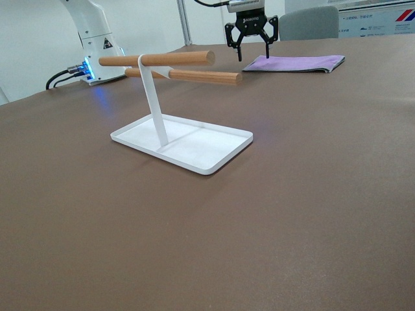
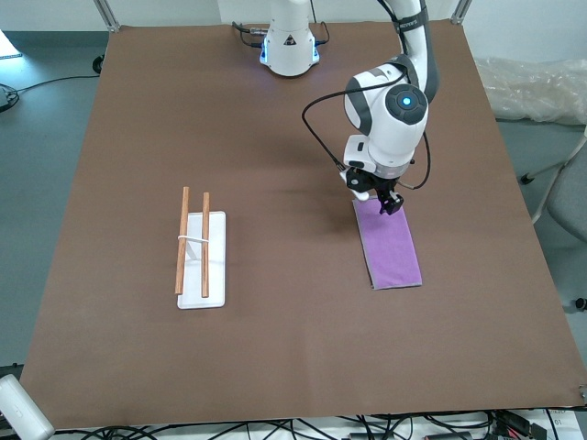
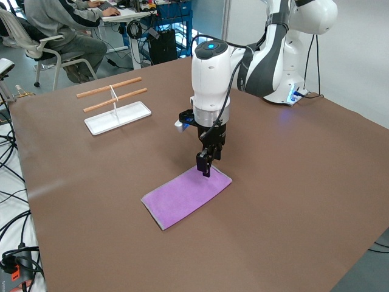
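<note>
My gripper (image 1: 253, 55) hangs low over the far end of a folded purple cloth (image 2: 390, 247), its two fingers pointing down and spread apart, with nothing seen between them in the top view. In the right view it sits above the cloth (image 3: 185, 198) at its upper corner; whether the fingertips touch it I cannot tell. Apart from them stands a white stand with two wooden bars (image 1: 175, 58) on a rectangular tray (image 1: 207, 142), nothing hanging on it.
The brown table (image 2: 303, 348) is mostly bare around the cloth and stand. The robot's white base (image 2: 288, 50) with its cables is at the back edge. A seated person (image 3: 73, 36) is at another desk beyond the table.
</note>
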